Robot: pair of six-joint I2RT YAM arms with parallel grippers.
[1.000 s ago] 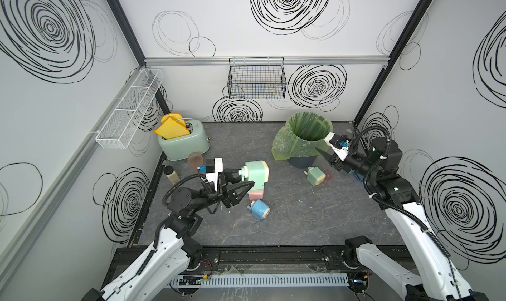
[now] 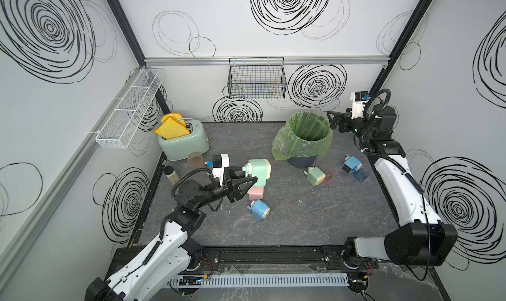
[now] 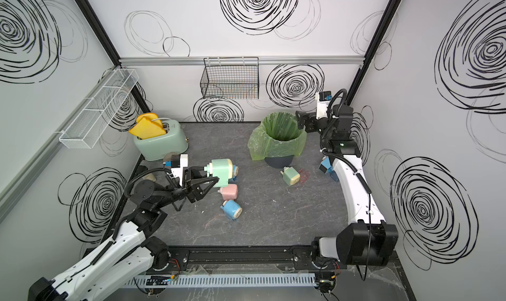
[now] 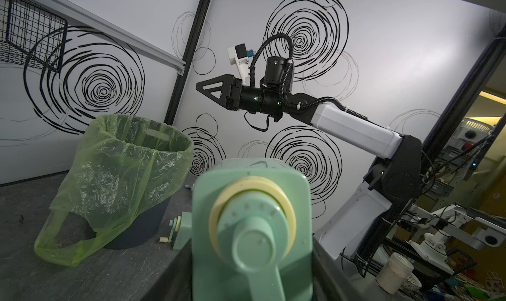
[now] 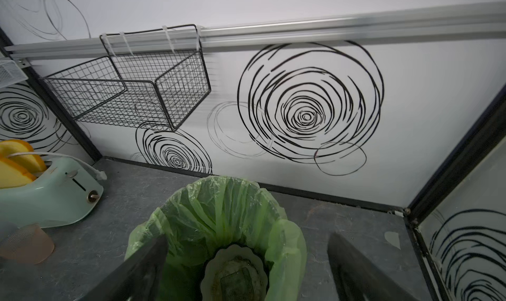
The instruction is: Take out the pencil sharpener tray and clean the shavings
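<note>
My left gripper (image 2: 244, 182) is shut on a mint green pencil sharpener (image 2: 258, 169), raised above the table at centre-left; in the left wrist view its crank end (image 4: 253, 245) faces the camera. My right gripper (image 2: 333, 121) hangs high at the upper right of the bin (image 2: 300, 151), fingers apart with nothing visible between them; the bin's green liner (image 5: 216, 206) shows below it. A smaller green sharpener (image 2: 315, 175) lies by the bin, with a faint red transparent piece (image 2: 327, 177). Blue (image 2: 258, 209) and pink (image 2: 256, 193) sharpeners lie below the left gripper.
A blue sharpener (image 2: 352, 162) with a clear blue tray (image 2: 360, 175) is at the right. A toaster (image 2: 184, 148), cup (image 2: 195, 160) and jar (image 2: 171, 175) stand at the left. Wire baskets (image 2: 256, 79) hang on the walls. The front right table is clear.
My right arm has risen and moved back to beside the bin's upper right. My left gripper, holding the sharpener, has shifted slightly up and right.
</note>
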